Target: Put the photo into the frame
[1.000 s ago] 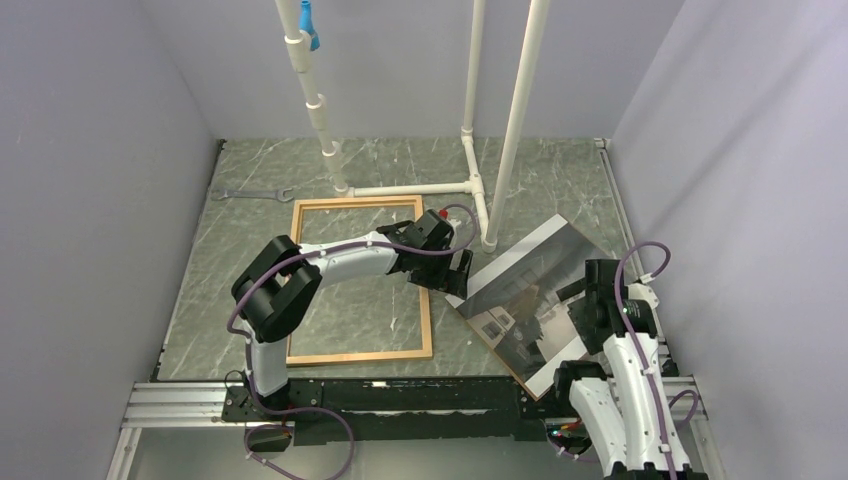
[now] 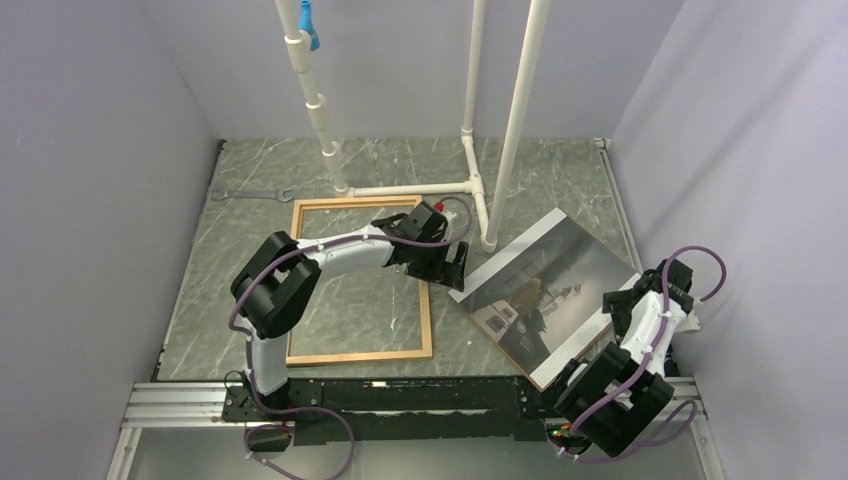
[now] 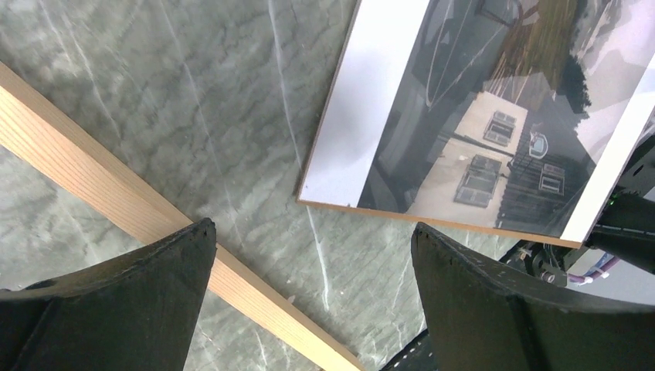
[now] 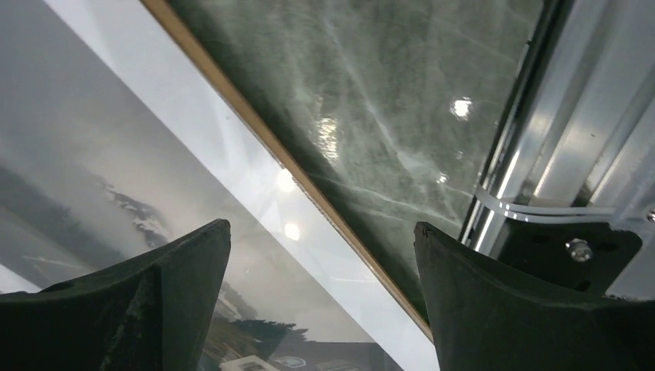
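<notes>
The photo (image 2: pixel 545 290), a grey print with white borders on a thin brown-edged board, lies turned at an angle on the right of the table. On the left lies the empty wooden frame (image 2: pixel 432 340). My left gripper (image 2: pixel 460 270) is open above the frame's right bar, close to the photo's left corner; the left wrist view shows only table and frame wood between its fingers. Over the photo's right border stands my right gripper (image 2: pixel 612 305), also open. Its fingers (image 4: pixel 510 309) straddle the white-bordered edge in the right wrist view; contact with it cannot be told.
White pipes (image 2: pixel 410 190) stand at the back, one upright just behind the photo. A wrench (image 2: pixel 250 194) lies at the back left. Metal rails (image 2: pixel 170 400) run along the front. At right, a wall stands close to the right arm.
The right arm has swung right and toward the wall, baring more of the photo's right side. The photo has shifted slightly toward the back right. My left gripper has drawn slightly left and back.
</notes>
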